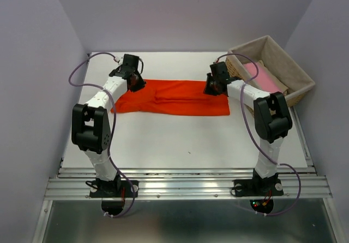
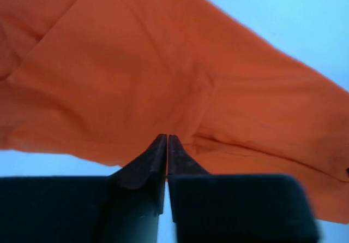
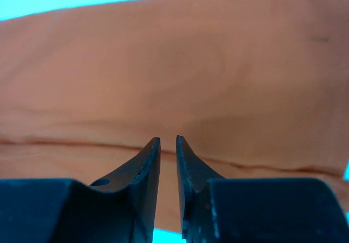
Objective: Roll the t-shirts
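Note:
An orange-red T-shirt (image 1: 180, 106) lies spread across the upper middle of the white table, with creases along it and a more rumpled left part. My left gripper (image 1: 136, 84) hangs over the shirt's left part; in the left wrist view its fingertips (image 2: 162, 144) are close together over the cloth, with no cloth visible between them. My right gripper (image 1: 210, 87) is over the shirt's right part; in the right wrist view its fingers (image 3: 140, 169) stand a little apart, with nothing seen between them.
A wicker basket (image 1: 297, 87) with a grey liner stands at the back right, holding folded pink and beige cloth (image 1: 262, 82). The front half of the table (image 1: 185, 144) is bare. Walls border the table on both sides and behind.

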